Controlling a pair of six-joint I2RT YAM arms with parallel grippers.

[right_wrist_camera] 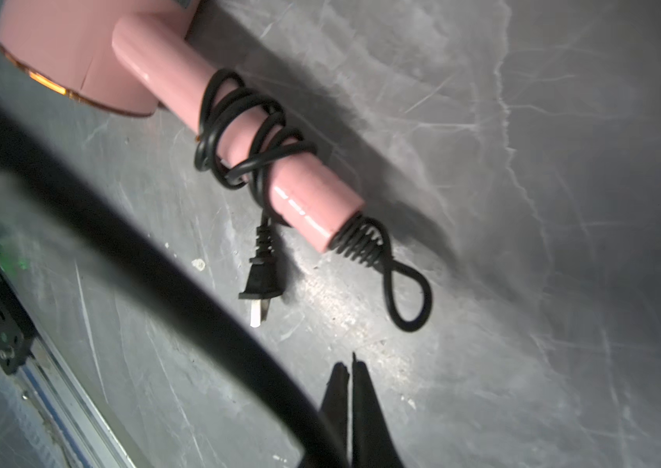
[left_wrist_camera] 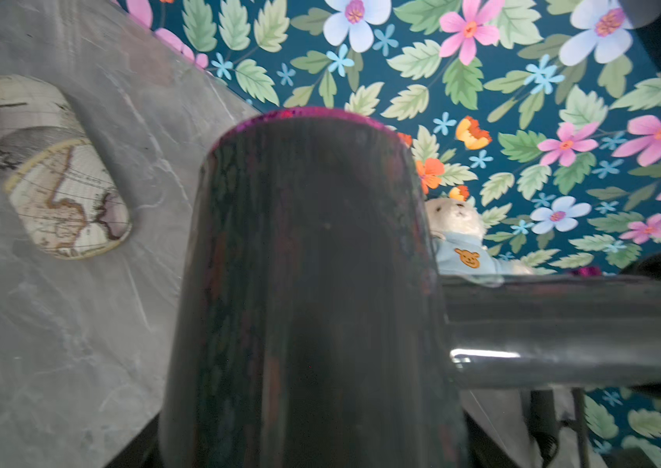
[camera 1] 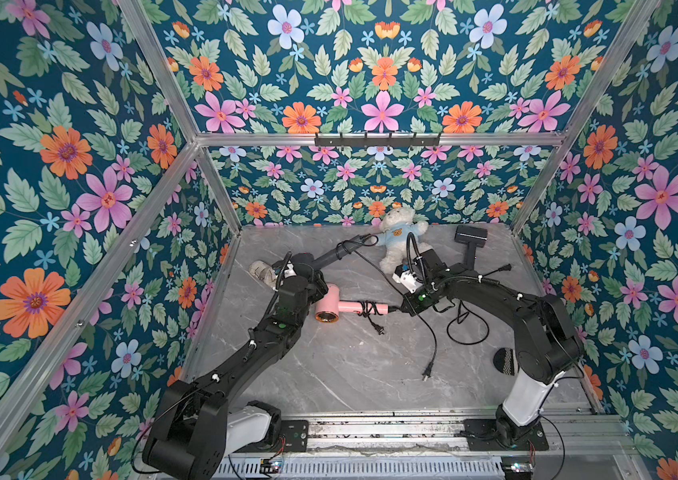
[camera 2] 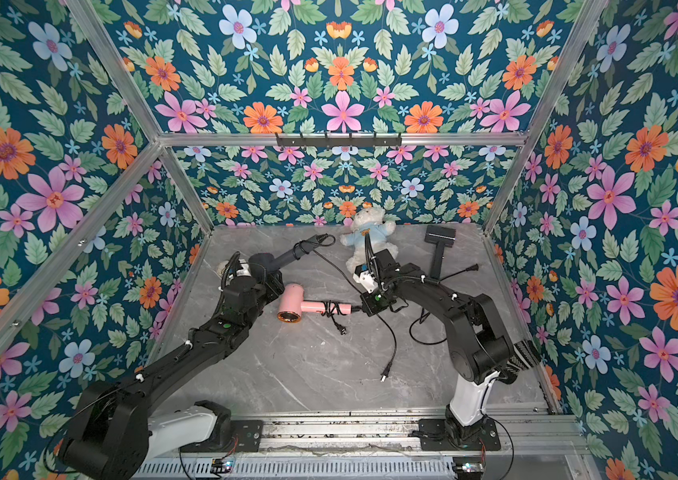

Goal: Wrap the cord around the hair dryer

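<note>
A dark grey hair dryer is in my left gripper, near the back left. In the left wrist view its dryer barrel fills the middle and hides most of the fingers; the handle points right. Its black cord runs from the handle end past my right gripper to a plug near mid-table. The right gripper's fingers are together. A blurred cord crosses their base in the right wrist view; whether they pinch it, I cannot tell.
A pink hair dryer, its own cord wrapped round the handle, lies between the arms. Behind are a teddy bear and a black brush-like tool. A map-patterned item lies at left. Front of the table is mostly clear, with a dark striped item at the right and the cord's plug near the middle.
</note>
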